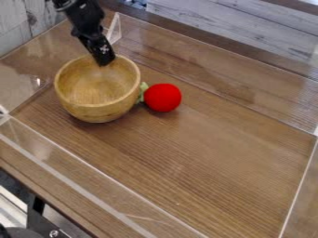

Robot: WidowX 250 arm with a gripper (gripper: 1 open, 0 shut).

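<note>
My gripper (103,51) is at the upper left, its dark fingers pointing down just over the back rim of a wooden bowl (97,95); I cannot tell how far apart they stand or whether anything is between them. A red ball-shaped object (163,97) lies just right of the bowl, with a small green piece (143,89) between it and the bowl.
The wooden table (211,167) is clear across the right and front. A pale wall stands at the top left. Dark objects show at the bottom left corner, off the table's edge.
</note>
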